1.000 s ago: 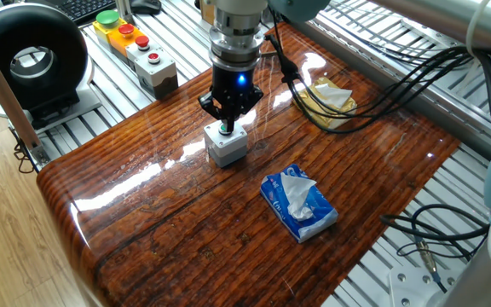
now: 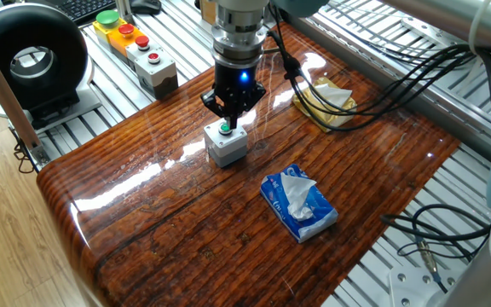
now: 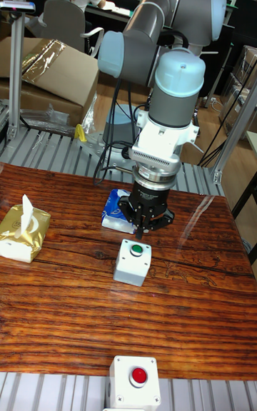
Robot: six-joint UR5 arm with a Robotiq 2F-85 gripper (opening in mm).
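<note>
A small white box with a green button (image 2: 225, 129) on top stands on the glossy brown wooden table; in exterior view 3 its white front (image 3: 130, 272) faces the camera. My black gripper (image 2: 233, 125) points straight down beside the button, its fingertips brought together and nothing visible between them. From exterior view 3, the gripper (image 3: 139, 232) appears just behind the green button, on the robot's side. Whether the tips touch the box is hard to tell. Its green button shows clear of the fingers in both views.
A blue tissue pack (image 2: 299, 203) and a gold tissue pack (image 2: 324, 104) lie on the table. Beyond its edge stands a box with red buttons (image 2: 153, 68). Black cables (image 2: 382, 107) hang near the gold pack. The table's near left part is bare.
Over the last second my gripper has shifted slightly right and up in exterior view 1, uncovering more of the green button. The box and tissue packs have stayed put.
</note>
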